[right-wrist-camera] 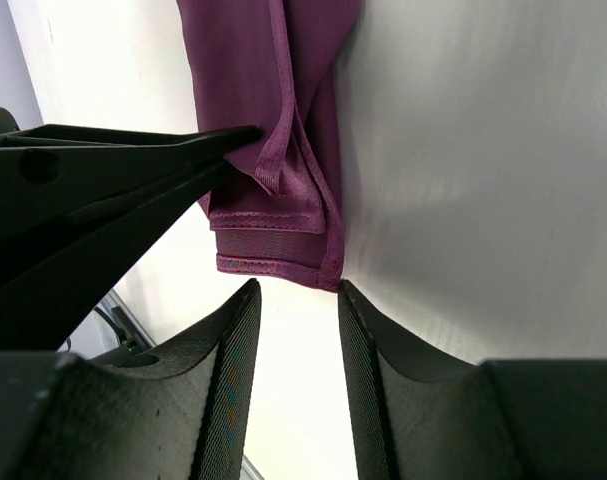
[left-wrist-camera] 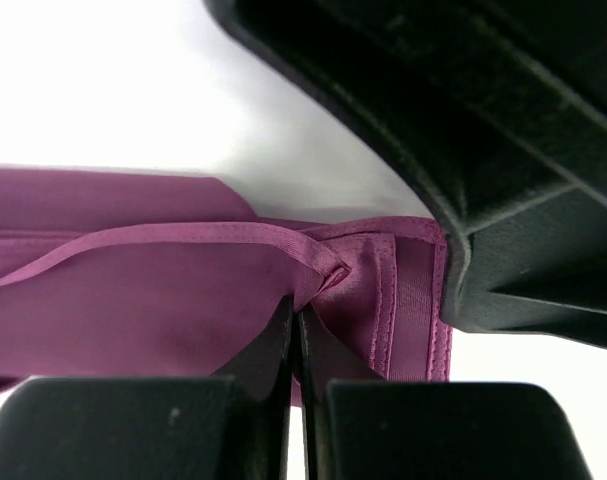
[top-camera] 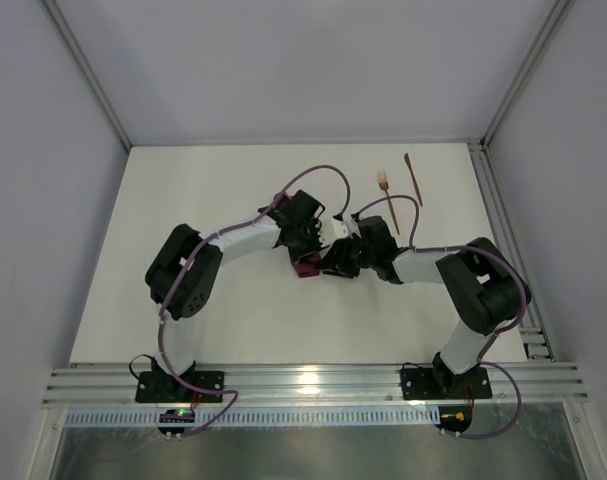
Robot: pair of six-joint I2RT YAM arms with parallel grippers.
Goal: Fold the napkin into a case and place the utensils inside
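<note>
The purple napkin (top-camera: 305,267) (left-wrist-camera: 133,310) (right-wrist-camera: 243,80) lies folded in a narrow strip at mid-table, largely hidden by the arms from above. My left gripper (top-camera: 309,254) is shut on the napkin's folded layers near one end, its tips pinching the cloth. My right gripper (top-camera: 331,262) is open just beside that same end, fingertips at the hemmed edge with nothing visible between them. The wooden fork (top-camera: 383,185) and a second slim wooden utensil (top-camera: 413,175) lie at the back right.
White table (top-camera: 173,180) is otherwise clear at the left, back and front. Metal frame rails (top-camera: 303,375) border it. The two grippers are very close together over the napkin.
</note>
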